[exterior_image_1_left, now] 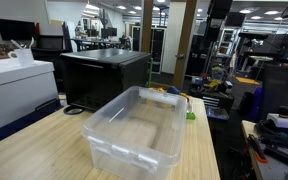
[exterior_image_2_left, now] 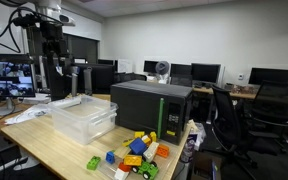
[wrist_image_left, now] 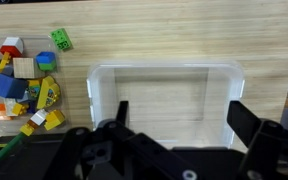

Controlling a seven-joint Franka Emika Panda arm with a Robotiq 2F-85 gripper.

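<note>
Below my gripper stands an empty clear plastic bin [wrist_image_left: 164,72], its inside bare. The fingers are wide apart, with nothing between them, above the bin's near part in the wrist view. In exterior view 1 the same bin [exterior_image_1_left: 134,155] rests on the wooden table. Several coloured toy blocks and pieces lie beside it, among them a blue block [wrist_image_left: 3,86], a yellow piece [wrist_image_left: 48,92] and a red-and-white piece [wrist_image_left: 12,46]. A green block [wrist_image_left: 61,39] lies apart from that cluster. Exterior view 2 also shows a green toy vehicle [exterior_image_2_left: 144,170].
A black box-shaped appliance [exterior_image_2_left: 152,108] stands on the table behind the bin and toys. A white box [exterior_image_1_left: 19,90] is at the left in exterior view 1. Bare tabletop [exterior_image_1_left: 44,150] lies left of the bin. Office chairs [exterior_image_2_left: 234,130] stand beyond the table.
</note>
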